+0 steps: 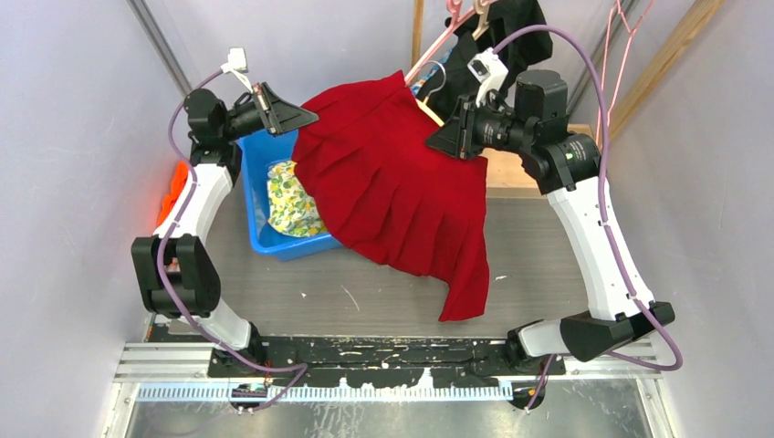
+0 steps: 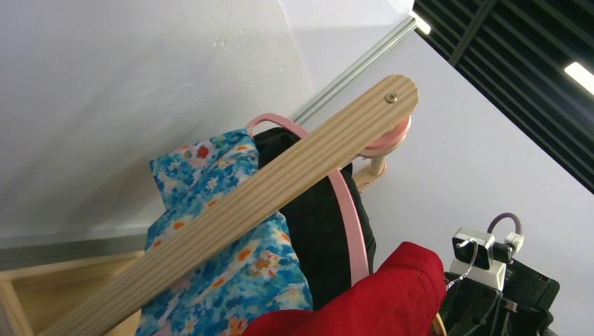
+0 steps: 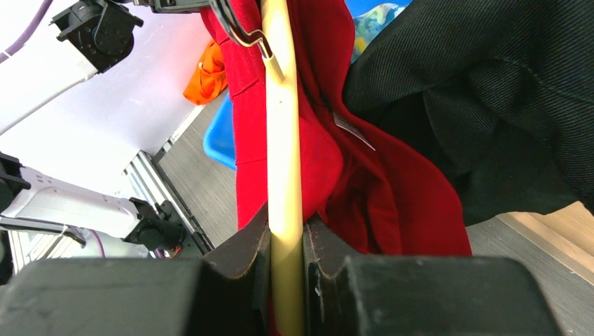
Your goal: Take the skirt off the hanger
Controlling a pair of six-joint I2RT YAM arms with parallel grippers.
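The red pleated skirt [image 1: 392, 192] hangs spread between both grippers in the top view. My left gripper [image 1: 308, 119] is shut at its upper left corner; its fingertips are out of sight in the left wrist view. The yellow hanger [image 3: 284, 161] runs down through the skirt's waistband to between the fingers of my right gripper, which close round it with some red cloth; whether they press on it is hard to tell. The hanger's metal hook shows above the skirt.
A blue bin [image 1: 265, 242] with patterned cloth stands behind the skirt at left. Black and floral garments [image 2: 224, 210] on pink hangers are at the wooden rack [image 2: 315, 154]. Orange cloth [image 3: 206, 73] lies at far left.
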